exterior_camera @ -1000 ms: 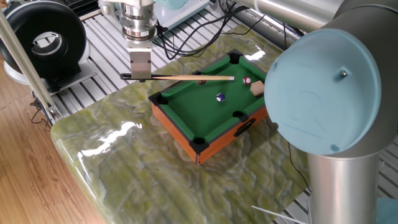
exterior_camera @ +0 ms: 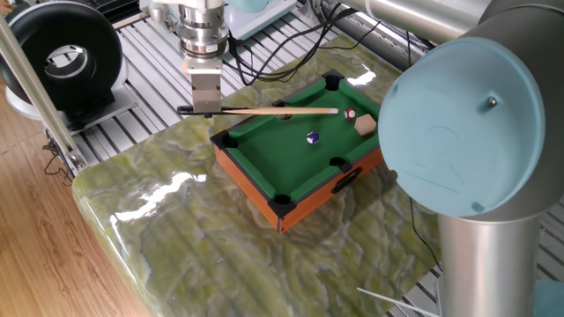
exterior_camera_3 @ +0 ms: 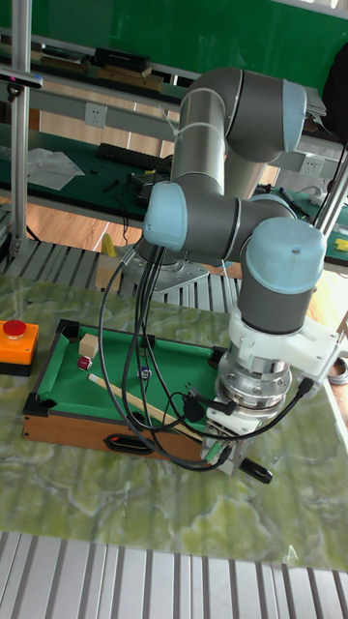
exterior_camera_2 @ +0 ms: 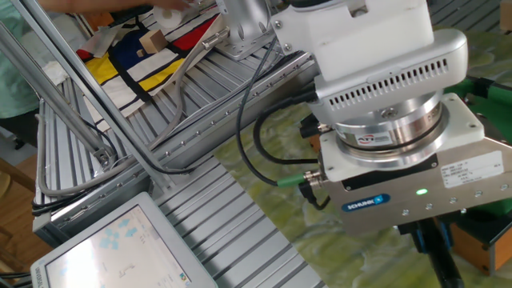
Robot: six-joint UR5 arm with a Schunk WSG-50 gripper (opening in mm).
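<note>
A small cue stick (exterior_camera: 282, 111), pale wood with a black butt, is held level by my gripper (exterior_camera: 208, 112), which is shut on its dark end. The stick reaches over a miniature pool table (exterior_camera: 273, 154) with green cloth and orange-brown sides, its pale tip near a red ball (exterior_camera: 350, 114). Close by that ball sits a wooden block (exterior_camera: 366, 124). A blue-and-white ball (exterior_camera: 312, 138) rests mid-cloth. In exterior view 2 the black butt (exterior_camera_2: 442, 252) sticks out under the gripper body; exterior view 3 shows the butt (exterior_camera_3: 254, 470) too, the fingers mostly hidden.
A green marbled sheet (exterior_camera: 167, 238) lies under the pool table, bare at the front. An orange box with a red button (exterior_camera_3: 14, 340) stands beside the table. Black cables (exterior_camera_3: 144, 309) hang from the arm. A tablet screen (exterior_camera_2: 120, 248) stands at the side.
In exterior view 1 my gripper and cue have shifted slightly right, bringing the tip nearer the red ball. The upper arm has moved a little right; balls and block look unmoved.
</note>
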